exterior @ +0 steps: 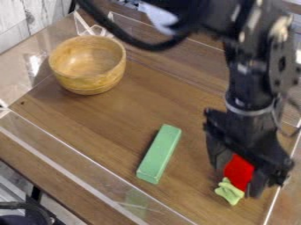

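The dark gripper [245, 148] is lowered over the red strawberry toy [238, 171] with its green top [230, 192] on the right side of the table, covering part of the red body; it looks open around it. A green block [159, 155] lies to the left, apart from the gripper.
A wooden bowl [86, 63] stands at the upper left of the table [118, 119]. The middle and back of the table are otherwise clear. The table's near left edge runs diagonally to the bottom.
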